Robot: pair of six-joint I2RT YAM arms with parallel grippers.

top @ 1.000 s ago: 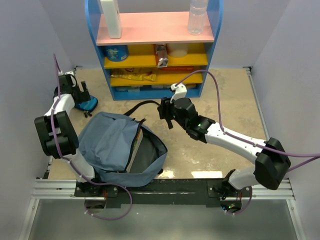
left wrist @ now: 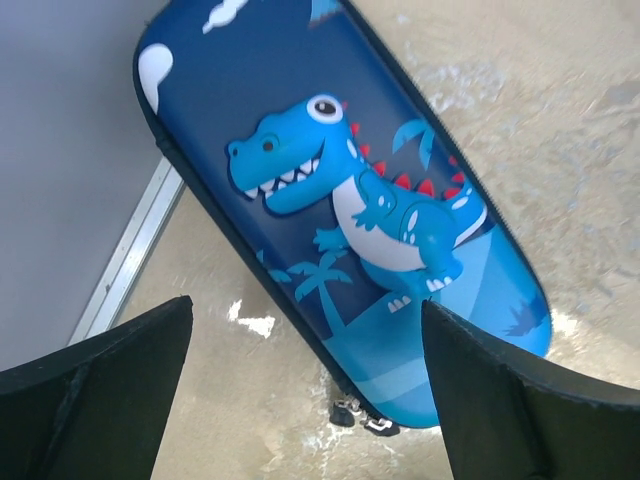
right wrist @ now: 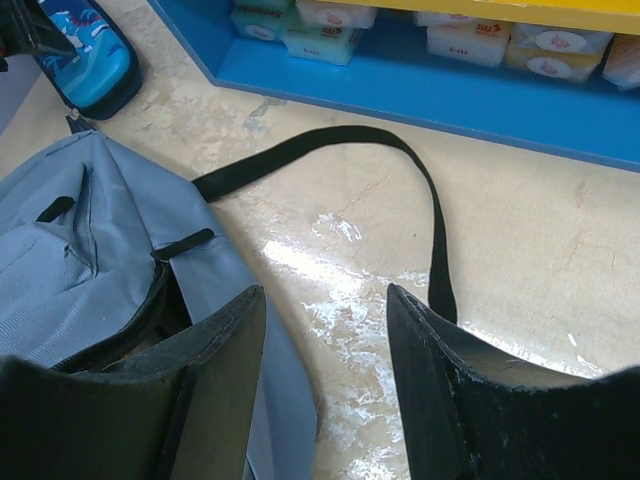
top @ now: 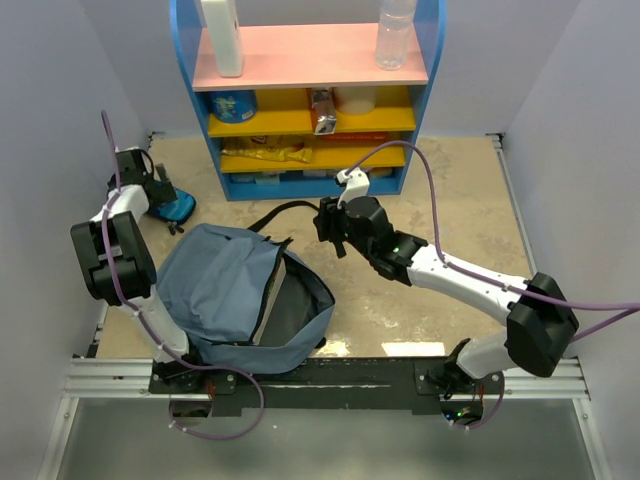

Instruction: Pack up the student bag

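Observation:
A blue pencil case with a dinosaur [left wrist: 370,210] lies flat on the table at the far left, its zipper pulls at the near end. Above it hangs my left gripper, open, one finger over the case's near right part and the other off its left side; nothing is held. The grey-blue bag [top: 222,280] lies at the front left with its mouth open and a dark inside showing. Over the table just right of the bag, my right gripper is open and empty. A black strap [right wrist: 320,140] runs from the bag toward it.
At the back stands a blue shelf [top: 300,188] holding a yellow packet [top: 265,148], a can [top: 322,110], a blue tub [top: 234,105], and a clear bottle [top: 395,35] on top. A wall is close on the left. The table's right side [top: 480,220] is clear.
My left gripper has shifted slightly left and turned a little over the pencil case. The right arm is nearly still. The bag and case have stayed in place.

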